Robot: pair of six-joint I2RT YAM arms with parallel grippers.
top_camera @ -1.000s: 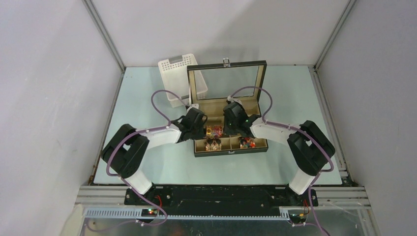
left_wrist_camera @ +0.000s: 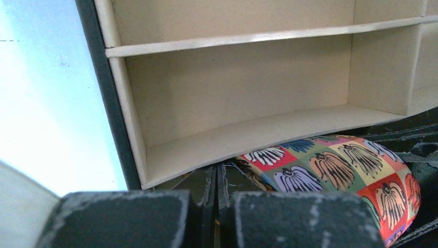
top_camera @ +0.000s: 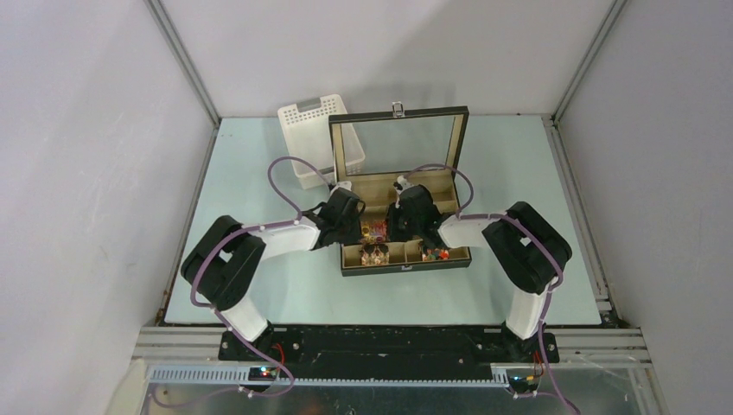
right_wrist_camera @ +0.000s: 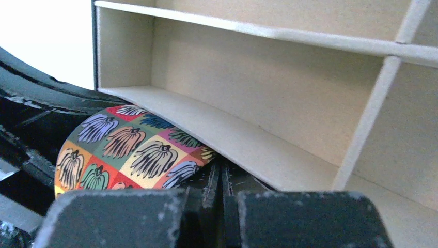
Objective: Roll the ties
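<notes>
A patterned tie roll (top_camera: 374, 232) sits in a middle compartment of the dividered case (top_camera: 406, 269), between my two grippers. In the left wrist view the colourful roll (left_wrist_camera: 335, 170) lies beside my shut left gripper, below an empty compartment (left_wrist_camera: 237, 82). In the right wrist view the same patterned fabric (right_wrist_camera: 129, 150) is left of my shut right gripper. Both fingertips reach down beside the roll under a divider edge; whether fabric is pinched between them is hidden.
Other bundles (top_camera: 374, 255) fill front compartments. The glass lid (top_camera: 398, 112) stands raised at the back, with a white basket (top_camera: 302, 138) behind it to the left. Table sides are clear.
My right arm has shifted slightly over the case, its wrist and elbow changing position. My left arm has barely moved.
</notes>
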